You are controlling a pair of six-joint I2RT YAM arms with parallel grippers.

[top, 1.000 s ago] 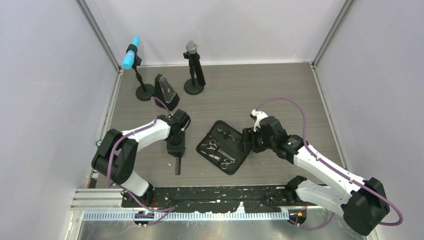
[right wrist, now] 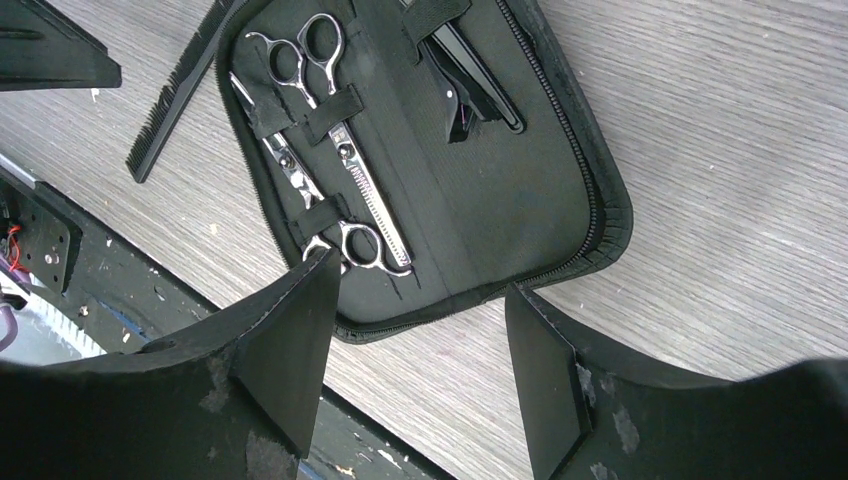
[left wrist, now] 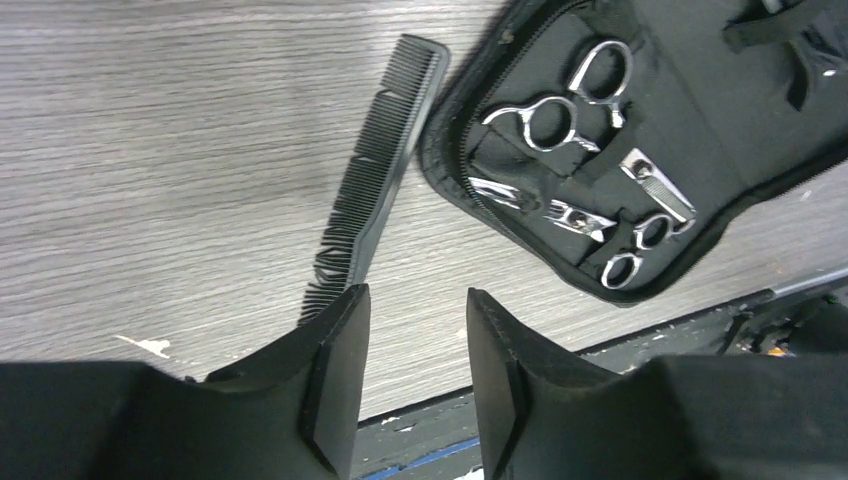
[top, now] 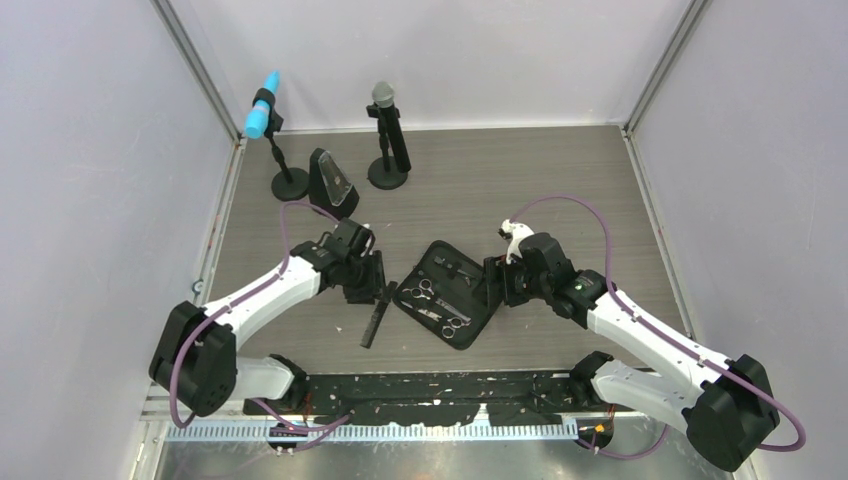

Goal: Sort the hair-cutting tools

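A long black comb lies slanted on the table, its far end beside the corner of the black zip case. The case is spread flat. Inside, scissors and thinning scissors sit under straps on one half, and a dark hair clip is strapped in the other. My left gripper is open above the table by the comb, with bare tabletop between its fingers; one finger covers the comb's near end. Over the case's right edge, my right gripper stands open and empty.
At the back left are a black metronome, a stand with a blue object, and a microphone on a stand. Free tabletop lies behind and right of the case. A dark rail runs along the front edge.
The comb, earlier under my left gripper and nearly upright in view, has moved right to the case's corner and slants. The left gripper has since turned and shifted slightly right. My right arm stays put.
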